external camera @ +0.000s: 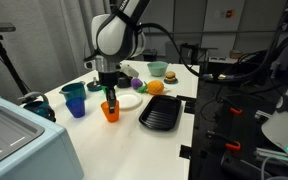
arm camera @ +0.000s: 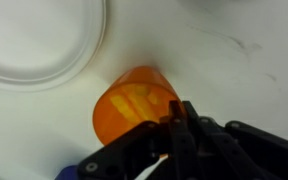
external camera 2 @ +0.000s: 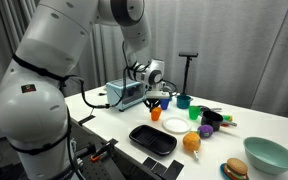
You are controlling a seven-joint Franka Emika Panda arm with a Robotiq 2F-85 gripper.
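An orange cup (external camera: 111, 114) stands on the white table, left of the black tray. My gripper (external camera: 110, 99) reaches down to it from above, its fingers shut at the rim. In the wrist view the dark fingers (arm camera: 180, 113) overlap the right side of the cup (arm camera: 112, 118), and yellowish pieces show inside it. How the wall sits between the fingertips is too dark to make out. Exterior view 2 shows the cup (external camera 2: 155, 115) upright below the arm.
A black tray (external camera: 161, 114) and a white plate (external camera: 129, 101) are close to the cup. Blue cup (external camera: 76, 106), green pot (external camera: 42, 107) and a large pale blue box (external camera: 24, 145) are to its left. A pale green bowl (external camera 2: 270, 155) and burger (external camera 2: 233, 170) lie farther off. The front table is clear.
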